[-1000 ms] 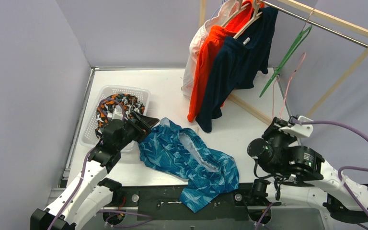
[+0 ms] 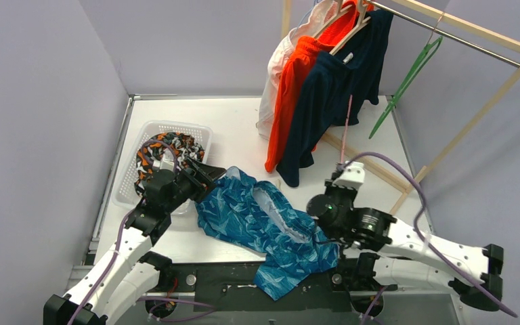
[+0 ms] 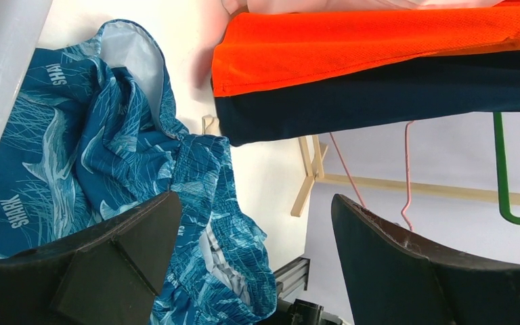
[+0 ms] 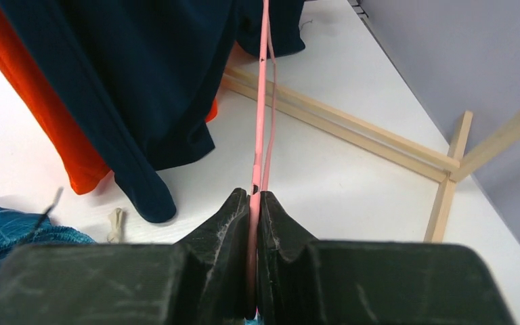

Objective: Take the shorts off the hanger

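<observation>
The blue patterned shorts [image 2: 244,210] lie spread on the white table, one leg hanging over its front edge, with no hanger visible in them. My right gripper is shut on a thin pink hanger [image 4: 260,122], which stands up from its fingertips in front of the navy garment. In the top view this pink hanger [image 2: 347,128] shows nearly edge-on. My left gripper [image 2: 218,177] stands open beside the shorts' upper left end; in the left wrist view the shorts [image 3: 142,156] appear beyond its spread fingers [image 3: 128,237], with nothing between them.
Navy [image 2: 325,101], orange [image 2: 290,101] and pale pink [image 2: 271,88] garments hang from the wooden rack's rail [image 2: 440,30]. An empty green hanger [image 2: 406,84] hangs farther right. A white basket [image 2: 204,135] holding patterned cloth stands at the left, close to my left arm.
My right gripper has moved left with the pink hanger, which has turned from a wide outline to nearly edge-on. The green hanger sways slightly. Left arm and shorts look unchanged.
</observation>
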